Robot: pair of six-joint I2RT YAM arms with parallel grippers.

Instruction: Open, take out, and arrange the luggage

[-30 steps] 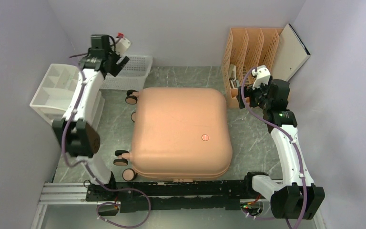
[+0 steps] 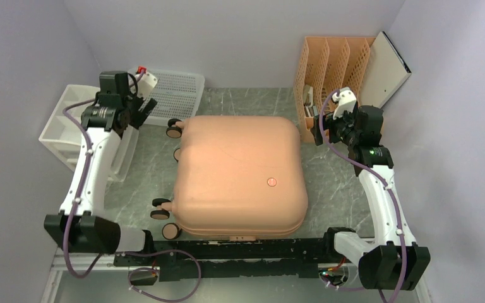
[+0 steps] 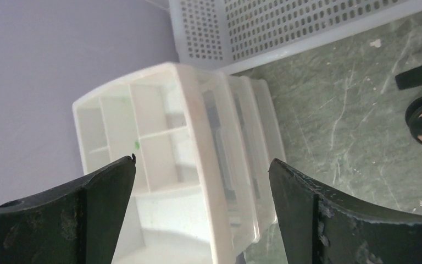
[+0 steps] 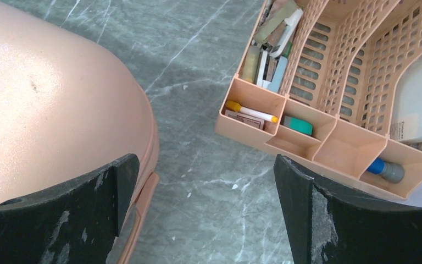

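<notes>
A closed peach suitcase (image 2: pixel 237 164) lies flat in the middle, wheels to the left; its rounded side (image 4: pixel 49 104) fills the left of the right wrist view. My left gripper (image 2: pixel 144 111) hangs open over the white compartment organizer (image 2: pixel 69 120) and near the white perforated basket (image 2: pixel 183 88); nothing is between its fingers. My right gripper (image 2: pixel 324 129) is open and empty, between the suitcase and the peach rack (image 4: pixel 357 143).
The rack holds small stationery items and a white board (image 2: pixel 382 69). Grey marble floor (image 2: pixel 331 196) is clear right of the suitcase and in a strip to its left. Walls close in both sides and the back.
My left arm has moved leftward and toward the front, from over the basket to the organizer's edge. The right arm and suitcase are unchanged.
</notes>
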